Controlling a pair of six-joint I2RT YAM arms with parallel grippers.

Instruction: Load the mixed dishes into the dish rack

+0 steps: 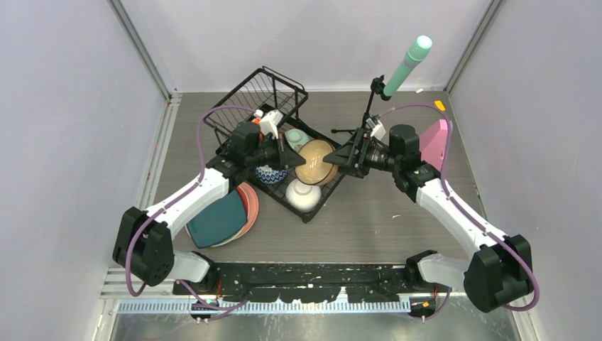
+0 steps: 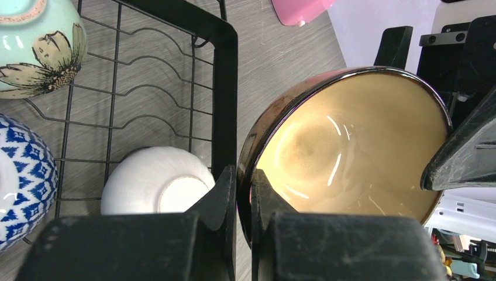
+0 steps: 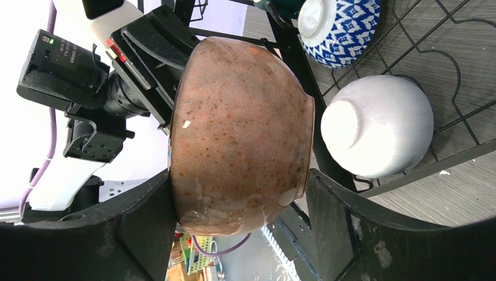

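A tan bowl with speckled brown outside is held tilted over the black dish rack between both grippers. My left gripper is shut on its rim. My right gripper has its fingers on either side of the bowl's body, open; whether they touch it is hard to tell. In the rack sit a white bowl, a blue-patterned bowl and a mint bowl.
Stacked plates and a teal board lie left of the rack. A pink object and a mint cylinder on a stand stand at the right. The right-front table is clear.
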